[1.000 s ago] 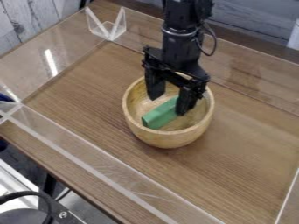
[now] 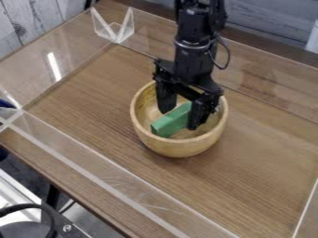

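Note:
A light wooden bowl (image 2: 184, 143) sits near the middle of the table, with a green block (image 2: 173, 122) lying inside it. The black gripper (image 2: 187, 99) hangs over the bowl from the arm above, its fingers spread apart around the upper area of the bowl, open. Whether either finger touches the block cannot be told.
A clear plastic piece (image 2: 112, 26) stands at the upper left of the wooden table (image 2: 74, 112). Black cables show at the bottom left corner. The table is otherwise largely clear around the bowl.
The gripper has shifted slightly lower over the bowl. The bowl and block look nearly unmoved.

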